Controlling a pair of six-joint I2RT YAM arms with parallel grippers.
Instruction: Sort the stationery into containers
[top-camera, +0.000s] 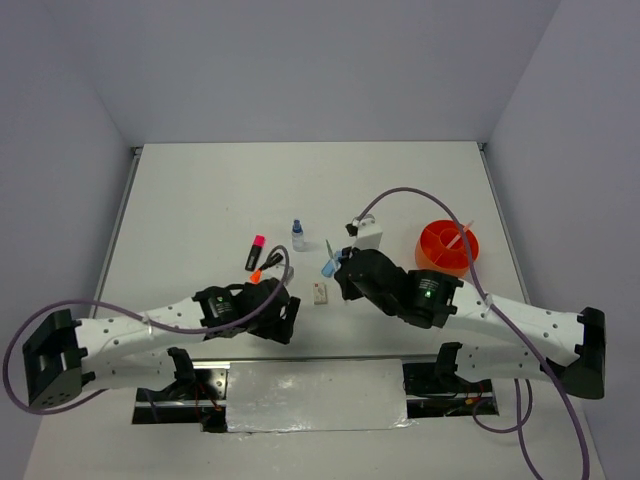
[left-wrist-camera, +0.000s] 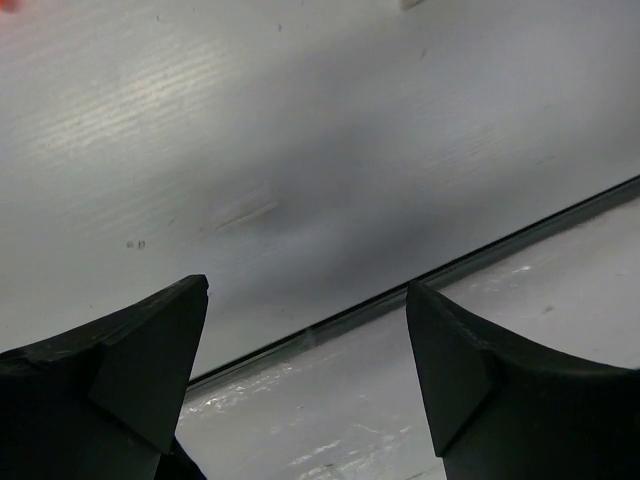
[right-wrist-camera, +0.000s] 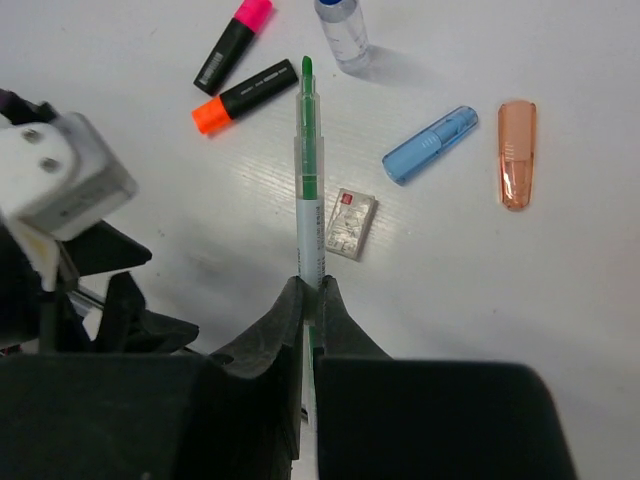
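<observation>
My right gripper is shut on a green-capped pen (right-wrist-camera: 311, 235), held above the table. Below lie a pink-capped marker (right-wrist-camera: 230, 52), an orange-capped marker (right-wrist-camera: 245, 98), a clear blue-capped bottle (right-wrist-camera: 343, 32), a blue item (right-wrist-camera: 428, 145), a peach item (right-wrist-camera: 516, 155) and a small pale block (right-wrist-camera: 349, 223). My left gripper hangs open over the table's front edge with nothing between its fingers, left of the right one. An orange round container (top-camera: 428, 245) with compartments stands at the right, a pale stick in it.
The back and left of the white table (top-camera: 190, 190) are clear. Grey walls close in the sides and back. Both arms sit close together at the front middle.
</observation>
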